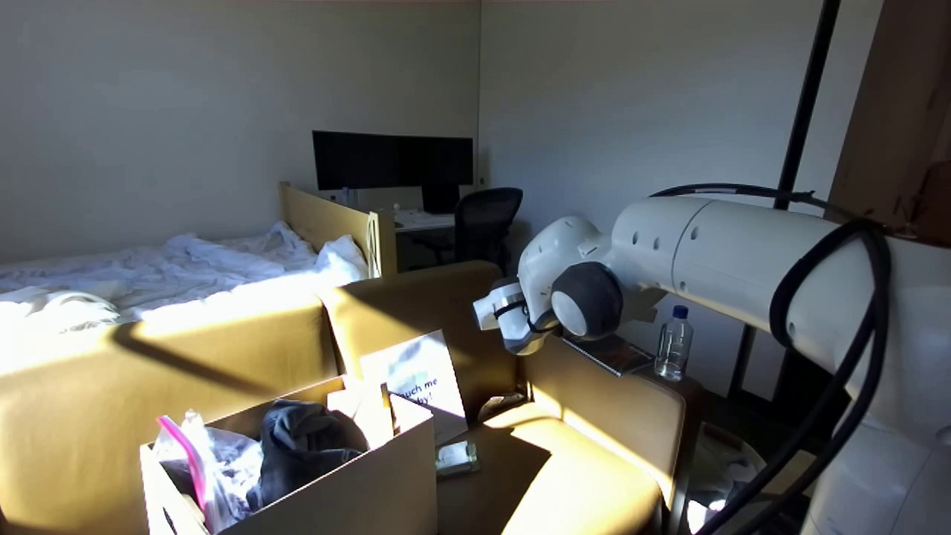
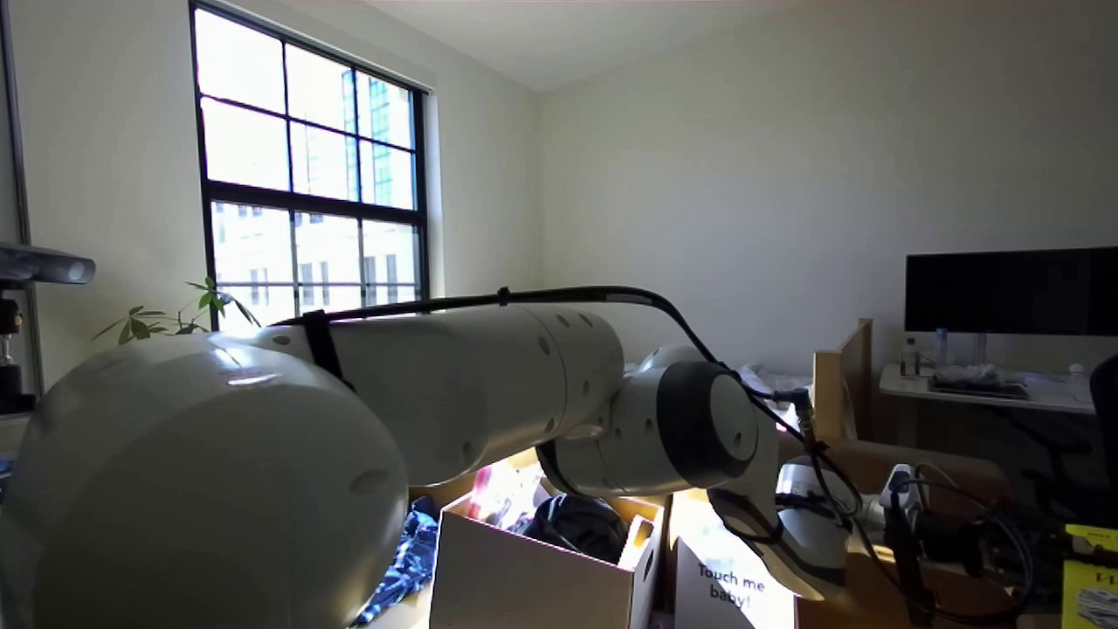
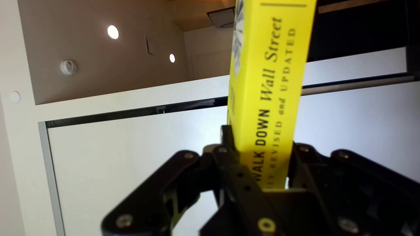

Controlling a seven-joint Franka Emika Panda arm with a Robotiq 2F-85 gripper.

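Note:
A yellow book (image 3: 271, 94), its spine lettered "Walk Down Wall Street", stands between the black fingers of my gripper, which is shut on its lower end. In exterior view 2 part of the yellow book (image 2: 1090, 577) shows at the right edge, beside my gripper's dark body. Exterior view 1 hides both the fingers and the book behind the arm's wrist (image 1: 526, 312), which hangs above the sofa's arm.
An open box (image 1: 356, 486) holding dark cloth and a plastic bag stands on the sofa's seat. A clear bottle (image 1: 674, 343) and a dark notebook (image 1: 611, 354) rest on the sofa's arm. A sign (image 1: 419, 383) leans behind the box. The sofa seat (image 1: 570, 472) beside the box is mostly bare.

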